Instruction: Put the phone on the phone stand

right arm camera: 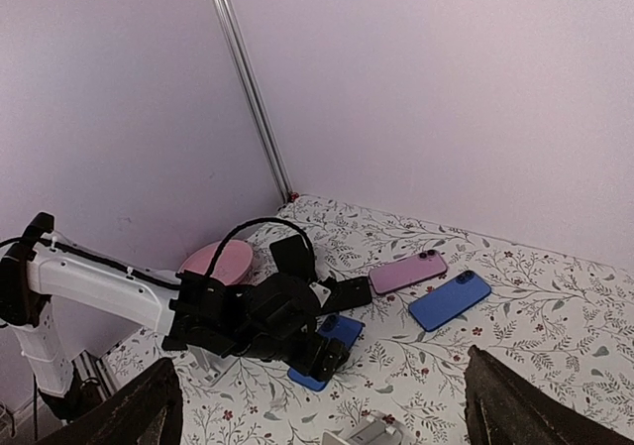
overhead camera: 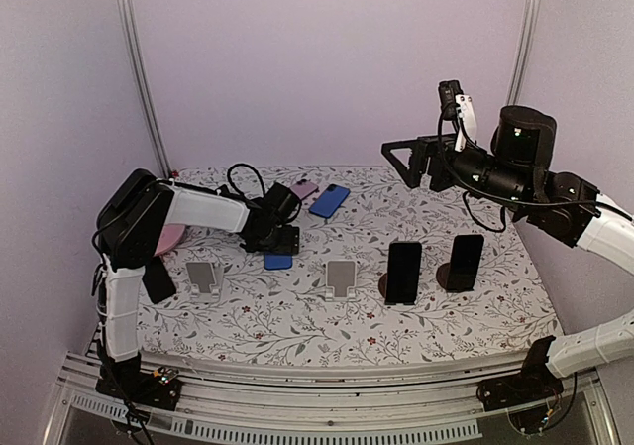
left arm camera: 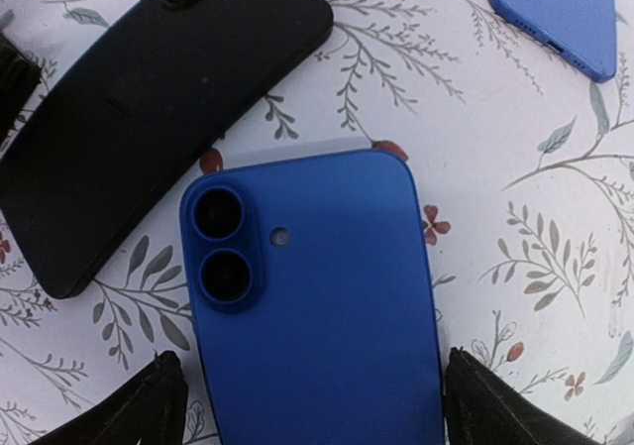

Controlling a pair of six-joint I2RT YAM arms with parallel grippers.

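Observation:
A blue phone (left arm camera: 317, 306) lies flat on the table under my left gripper (overhead camera: 282, 242), whose fingertips (left arm camera: 158, 405) flank its sides, partly open; whether they touch it is unclear. In the top view most of that phone (overhead camera: 277, 262) is covered by the gripper. White stands (overhead camera: 203, 276) stand at left and middle; two more at right hold upright black phones (overhead camera: 403, 274). My right gripper (overhead camera: 406, 163) is raised at the right, open and empty.
A black phone (left arm camera: 149, 98) lies beside the blue one. A second blue phone (overhead camera: 329, 201), a pink phone (right arm camera: 406, 272) and a pink plate (right arm camera: 218, 259) lie farther back. A black phone (overhead camera: 158, 281) lies at far left. The back right is clear.

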